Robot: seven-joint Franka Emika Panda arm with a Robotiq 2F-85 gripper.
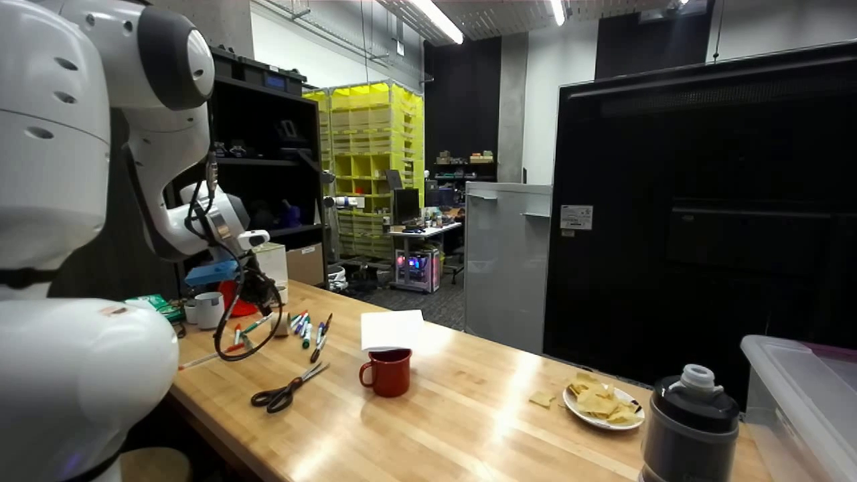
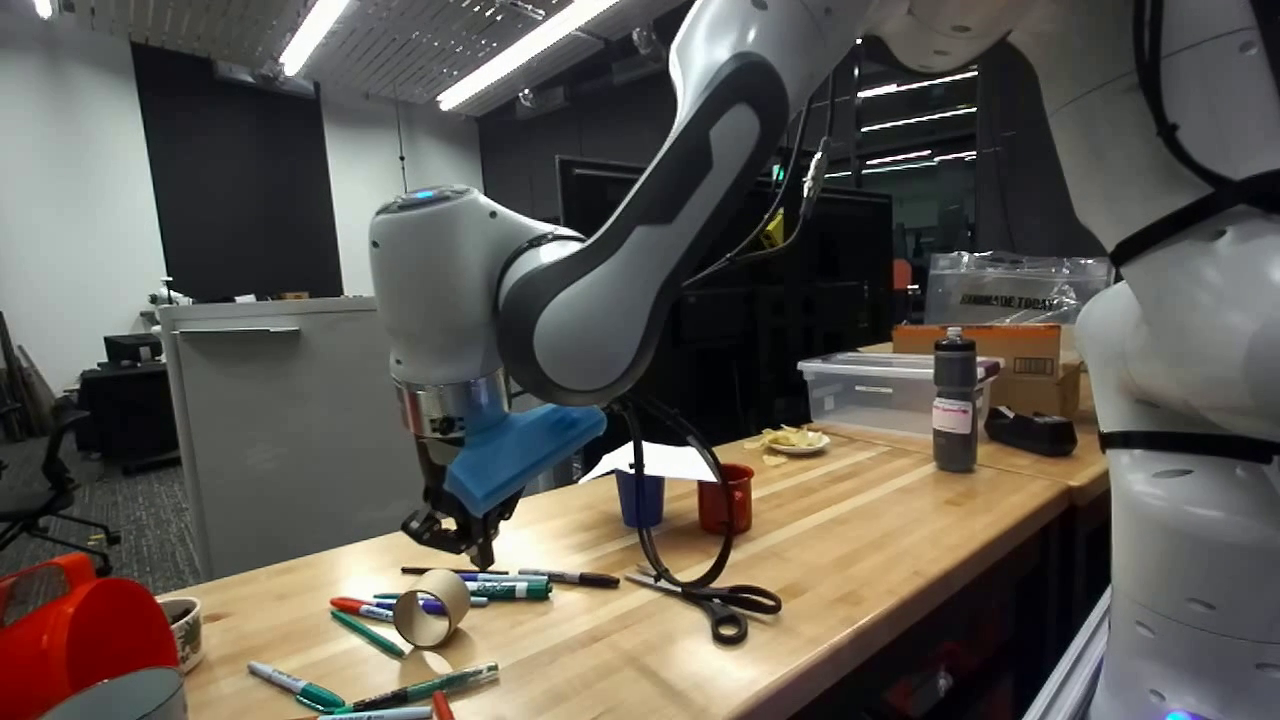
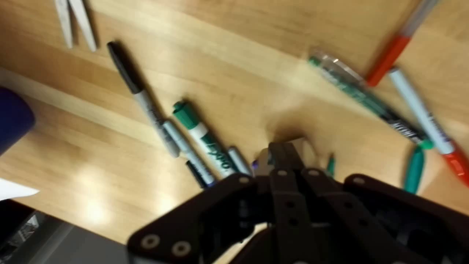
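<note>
My gripper (image 2: 462, 540) hangs over the pen cluster, clear of the tabletop. In the wrist view its dark fingers (image 3: 283, 158) are together, and nothing shows between them. Below them, a cardboard tape roll (image 2: 432, 608) rests among the pens, mostly hidden by the fingers in the wrist view. Several markers and pens lie loose around it, including a thick green marker (image 3: 206, 140), a black-capped marker (image 3: 132, 79), a clear green pen (image 3: 365, 96) and a red-capped marker (image 3: 428, 118). Black-handled scissors (image 1: 287, 390) lie on the table nearby.
A red mug (image 1: 390, 373) and a blue cup (image 2: 641, 499) stand past the scissors, with white paper (image 1: 391, 329) on the cup. Chips on a plate (image 2: 816, 449), a dark bottle (image 2: 955, 402) and a clear bin (image 2: 840, 390) occupy the far end. A red pitcher (image 2: 102, 648) stands near the pens.
</note>
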